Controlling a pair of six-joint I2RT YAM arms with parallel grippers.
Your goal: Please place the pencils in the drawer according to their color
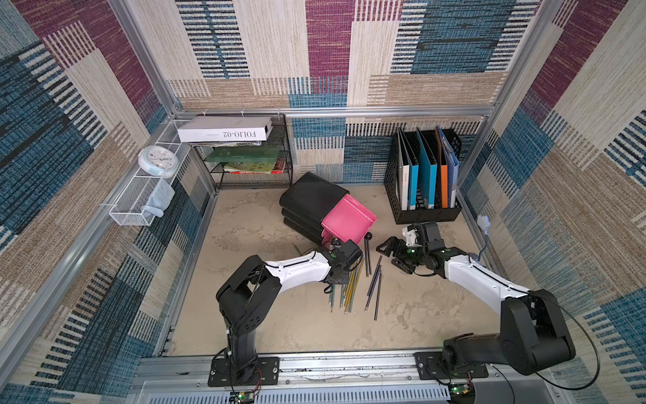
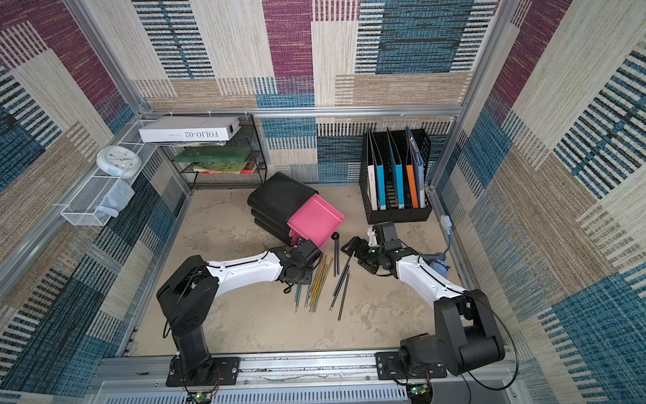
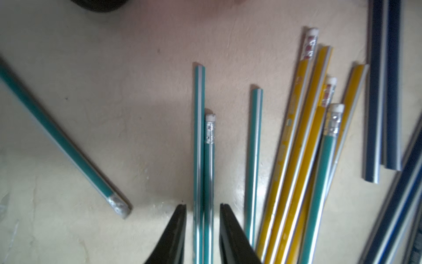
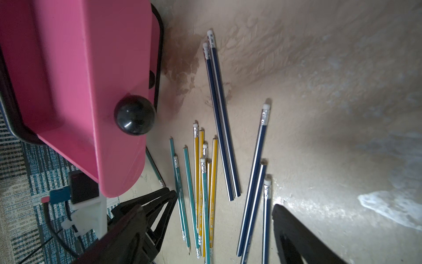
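Note:
Two teal pencils [image 3: 199,145] lie side by side on the table in the left wrist view. My left gripper has one fingertip on each side of them, with gaps showing between. Another teal pencil [image 3: 253,154] lies to their right, and a slanted one [image 3: 61,136] to their left. Several yellow pencils [image 3: 285,158] are bunched with a teal one on top. Dark blue pencils [image 4: 222,114] lie in pairs further right. The pink drawer [image 1: 350,219] is pulled out of its black cabinet [image 1: 313,195]. My right gripper stands open above the table, holding nothing.
A black ball-shaped knob [image 4: 134,114] sticks out from the drawer front, near the left arm. A black file rack [image 1: 424,214] stands at the back right and a wire shelf [image 1: 286,155] at the back left. The table's front strip is clear.

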